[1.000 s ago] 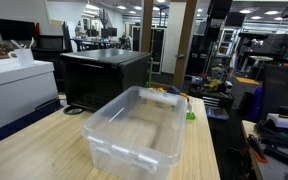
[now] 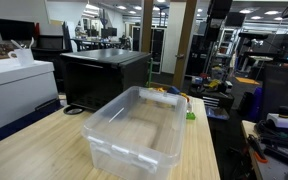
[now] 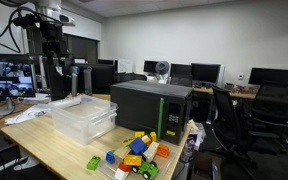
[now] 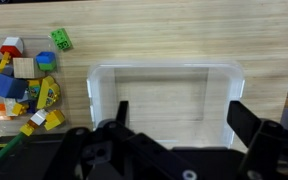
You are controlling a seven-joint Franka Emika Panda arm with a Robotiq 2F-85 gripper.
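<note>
My gripper stands open above a clear plastic bin (image 4: pixel 169 71), with nothing between its fingers. The bin looks empty in the wrist view. Exterior view 2 shows the arm at upper left, held well above the bin (image 3: pixel 84 122). To the left in the wrist view lies a cluster of toy blocks: a wooden block (image 4: pixel 24 68), a yellow block (image 4: pixel 48 92), a blue block (image 4: pixel 46 60) and several others. A green block (image 4: pixel 61 39) lies a little apart, nearer the bin. No contact shows between the gripper and any object.
A black microwave-like box (image 3: pixel 149 108) stands on the table behind the blocks. Exterior view 1 shows a white storage box (image 2: pixel 19 95) at the left. Bare wooden tabletop (image 2: pixel 39 145) is free at the bin's left.
</note>
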